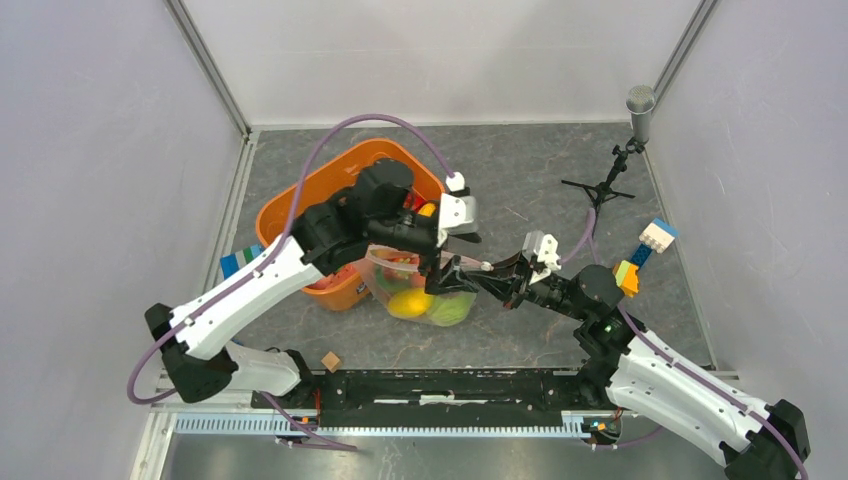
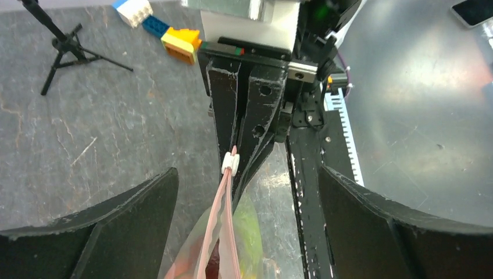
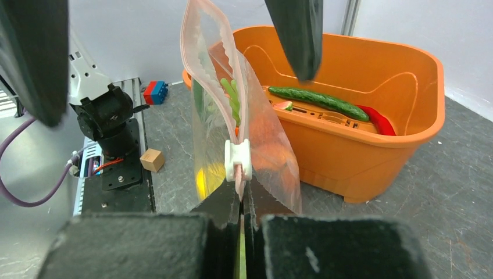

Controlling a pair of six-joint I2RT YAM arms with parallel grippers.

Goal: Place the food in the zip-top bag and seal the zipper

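Observation:
The clear zip top bag (image 1: 380, 278) hangs in front of the orange basket, with a yellow food (image 1: 408, 303) and a green cabbage-like one (image 1: 451, 309) inside. Its pink zipper mouth gapes in the right wrist view. The white slider (image 3: 238, 159) sits at the zipper's right end, just beyond the fingertips of my right gripper, which is shut on that end of the bag. My left gripper is open, its fingers (image 2: 136, 218) spread either side of the slider and zipper end without visible contact. From above, the left arm hides part of the bag.
Behind the bag stands the orange basket (image 3: 354, 165), holding a cucumber (image 3: 320, 102) and a red pepper (image 3: 378, 120). Toy blocks (image 1: 640, 255) and a microphone stand (image 1: 603, 185) are at the right. A wooden cube (image 1: 331, 361) lies near the front.

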